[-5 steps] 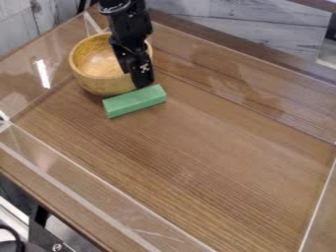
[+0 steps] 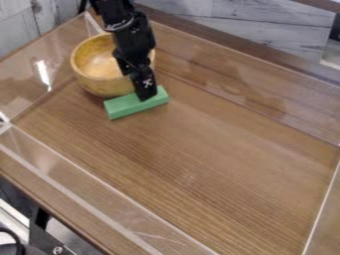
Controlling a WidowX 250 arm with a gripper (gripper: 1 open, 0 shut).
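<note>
A green rectangular block [image 2: 133, 105] lies on the wooden table, just in front of a round yellow-orange bowl [image 2: 93, 68]. My black gripper [image 2: 145, 90] reaches down from the top of the view over the bowl's right side, its fingertips low at the block's back edge. By its look it stands open; whether the fingers touch the block is too small to tell.
The wooden table [image 2: 226, 169] is clear to the right and front. A grey wooden wall [image 2: 265, 25] runs along the back. Dark cables show at the lower left corner.
My gripper has moved down toward the green block. The block and the bowl have not visibly moved.
</note>
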